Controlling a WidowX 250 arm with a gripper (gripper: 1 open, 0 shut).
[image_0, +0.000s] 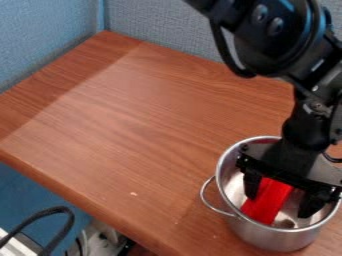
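Note:
A steel pot (238, 225) with a wire side handle stands at the table's right front. Inside it lies a red object (266, 200). My black gripper (281, 195) reaches down into the pot over the red object, its fingers open around or just above it; whether they touch it is hard to tell.
The wooden table (120, 120) is clear across its left and middle. Blue-grey walls border it at the back and left. Cables and some gear sit off the table at the lower left.

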